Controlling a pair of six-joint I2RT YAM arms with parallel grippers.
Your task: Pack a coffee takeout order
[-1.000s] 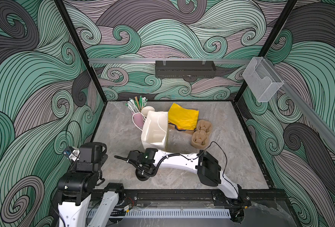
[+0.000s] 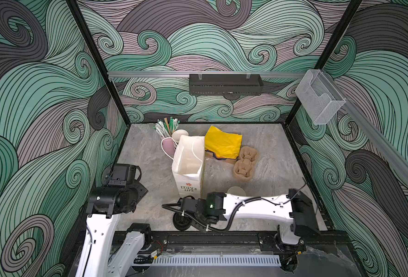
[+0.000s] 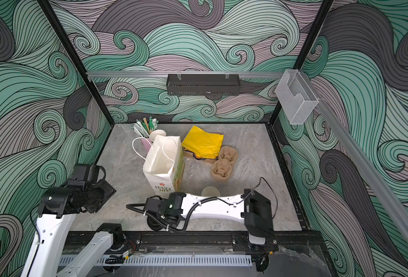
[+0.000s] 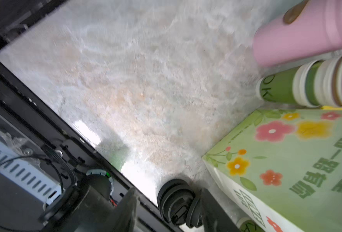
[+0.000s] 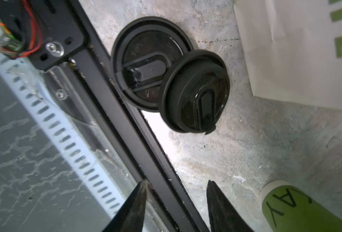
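A white paper bag (image 2: 188, 161) with floral green sides stands open-topped mid-table, one handle outside its left side. By the front edge are black cup lids; one tilted lid (image 5: 196, 92) leans over another lid (image 5: 151, 63) in the right wrist view. My right gripper is above them, its fingers apart; only the table and its edge show between the tips. A green cup (image 5: 302, 208) is to its right. My left gripper is at the front left, its fingers apart and the lids in the background between them. Its tips are hidden in the top views.
Behind the bag's left side are a pink holder (image 4: 302, 32) of straws and stacked paper cups (image 4: 306, 85). A yellow cloth-like item (image 2: 224, 142) and a brown cup carrier (image 2: 245, 163) lie to the bag's right. The table's left and far right are clear.
The right arm has shifted rightward and toward the front edge. The lids show a little further right. The left arm has come forward and inward, turning its wrist. The bag stays put.
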